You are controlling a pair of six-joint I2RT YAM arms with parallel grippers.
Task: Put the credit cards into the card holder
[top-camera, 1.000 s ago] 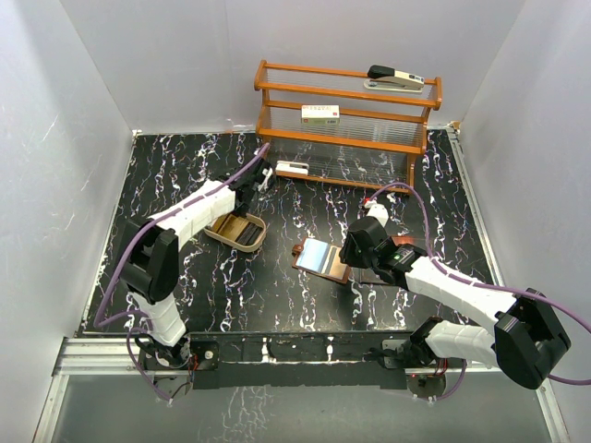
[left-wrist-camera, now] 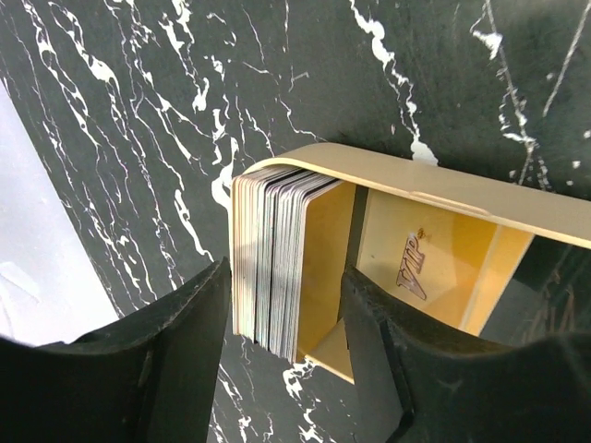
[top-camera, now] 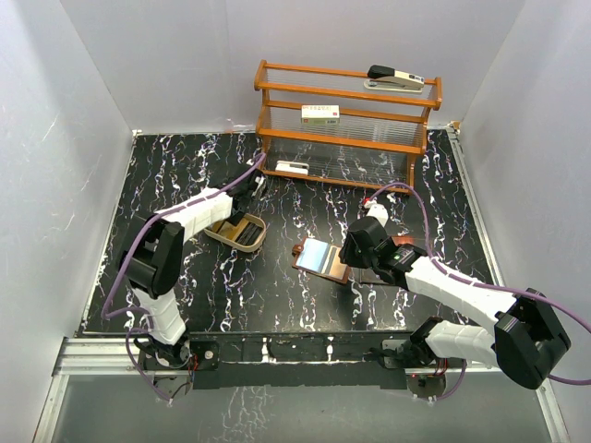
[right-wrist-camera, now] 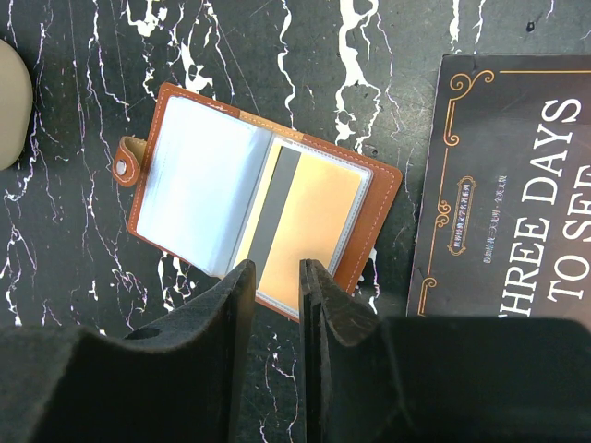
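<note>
A beige oval container (left-wrist-camera: 452, 189) holds a stack of cards (left-wrist-camera: 268, 249) standing on edge, white and brown edges up, with a yellow card marked VIP (left-wrist-camera: 416, 263) beside it. My left gripper is open over the container, one finger on either side of the stack's near end; contact is not clear. The brown card holder (right-wrist-camera: 383, 208) lies spread flat on the table, its left sleeve pale and clear. A tan card with a dark stripe (right-wrist-camera: 319, 217) sits in the right sleeve. Above that side, my right gripper is partly open with nothing between its fingers.
Right of the holder lies a dark book (right-wrist-camera: 517, 185), mostly hidden by my right arm in the top view. A wooden rack (top-camera: 346, 138) stands at the back, bearing a stapler (top-camera: 395, 77) and boxes. Bare table separates container and holder.
My left gripper has shifted slightly left over the container, and its arm has flexed a little. The right arm and card holder look unmoved.
</note>
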